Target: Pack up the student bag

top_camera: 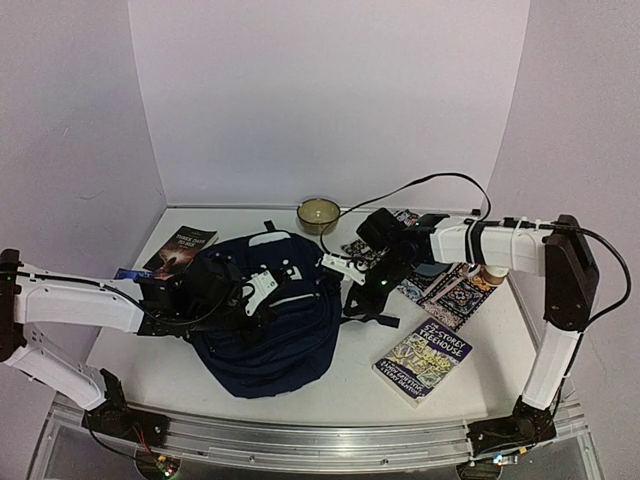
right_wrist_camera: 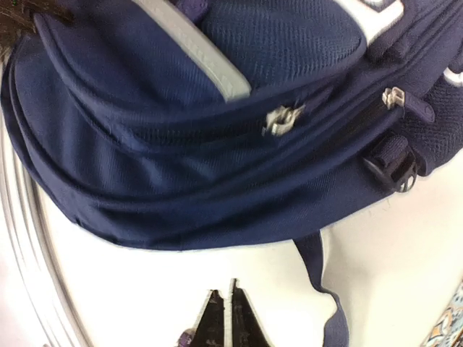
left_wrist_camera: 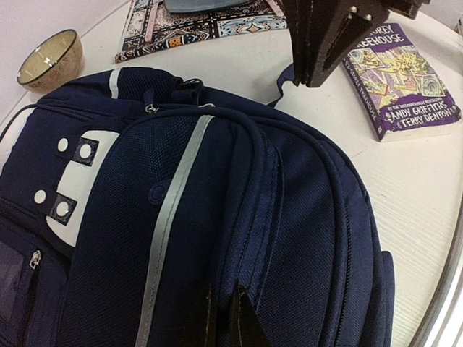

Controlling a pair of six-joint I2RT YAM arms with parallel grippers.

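Observation:
The navy student bag (top_camera: pixel 270 345) lies on the table, its white snap panel (left_wrist_camera: pixel 88 163) in the left wrist view. My left gripper is shut on a fold of the bag's fabric. My right gripper is shut beside the bag, white table behind its fingertips and nothing seen between them. Two metal zipper pulls, one nearer (right_wrist_camera: pixel 282 119) and one farther (right_wrist_camera: pixel 394 98), show on the bag in the right wrist view. A purple treehouse book (top_camera: pixel 422 360) lies right of the bag. Behind my left arm lies a dark-covered book (top_camera: pixel 182 250).
A bowl (top_camera: pixel 319 215) stands at the back. A patterned cloth (top_camera: pixel 462 310) with a blue-grey item on it lies right, partly under my right arm. One loose strap (right_wrist_camera: pixel 315 267) trails from the bag. The front right table has the purple treehouse book on it.

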